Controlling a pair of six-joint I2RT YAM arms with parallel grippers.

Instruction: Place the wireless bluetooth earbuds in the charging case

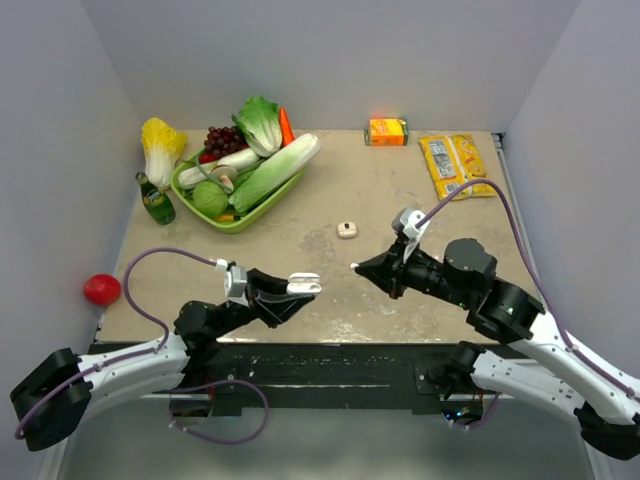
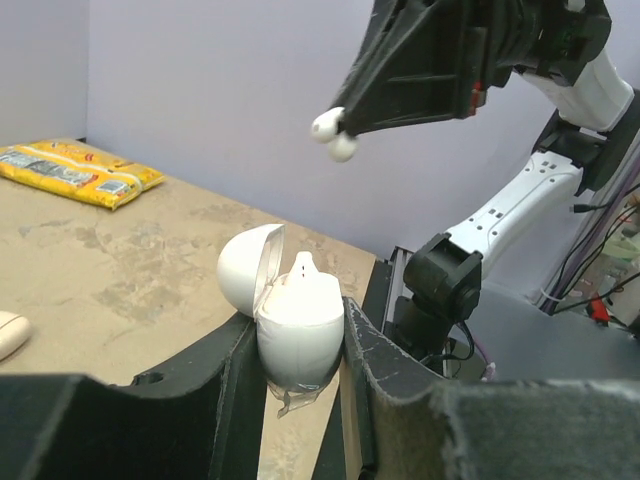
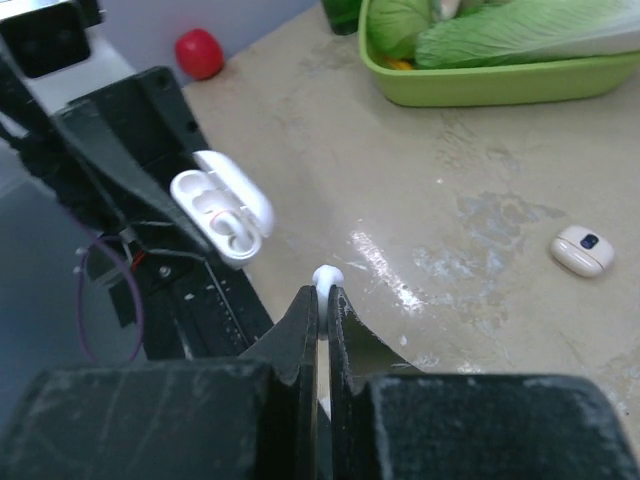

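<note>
The white charging case (image 2: 300,320), lid raised, is clamped between the fingers of my left gripper (image 1: 290,298). Something white rises from the case's interior in the left wrist view. In the right wrist view the open case (image 3: 218,212) shows its hollows, one with an earbud-like shape in it. My right gripper is shut on a small white earbud (image 3: 326,278), whose head sticks out past the fingertips. From above, this earbud (image 1: 354,266) points left toward the case, with a clear gap between them.
A second, pinkish-white case (image 1: 347,230) lies closed on the table behind the grippers. The green vegetable basket (image 1: 236,226) stands back left, a yellow snack bag (image 1: 457,167) back right. Bare table lies between the two arms.
</note>
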